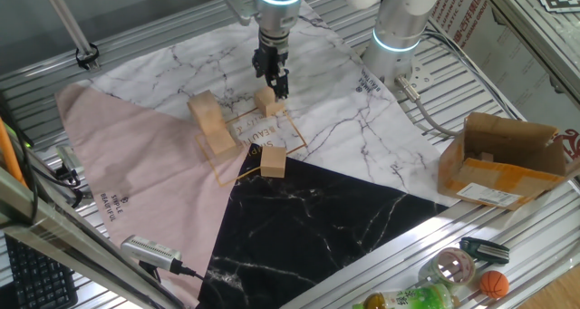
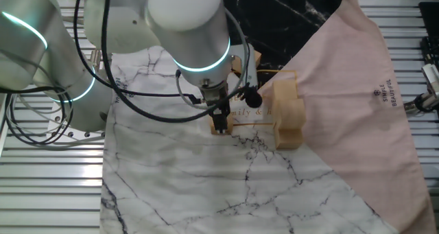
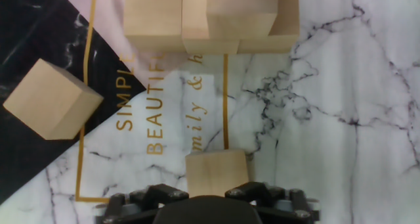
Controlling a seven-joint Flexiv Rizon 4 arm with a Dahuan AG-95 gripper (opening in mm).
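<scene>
A single wooden block (image 3: 216, 173) lies on the white marble part of the cloth, just ahead of my gripper in the wrist view. The fingers (image 3: 159, 194) are spread apart, with the block's near end hidden behind the gripper body. From the side, the gripper (image 1: 276, 90) hangs close above and beside that block (image 1: 265, 101); whether they touch cannot be told. A second loose block (image 3: 54, 100) sits turned at an angle across the black part's edge. Several blocks stand together in a row (image 1: 208, 119), one of them (image 3: 241, 10) raised on top.
An open cardboard box (image 1: 498, 164) stands at the right edge of the table. Near the front right corner are a tape roll (image 1: 453, 265), a green bottle (image 1: 412, 298) and a small orange ball (image 1: 494, 284). The black cloth area (image 1: 308, 227) is mostly clear.
</scene>
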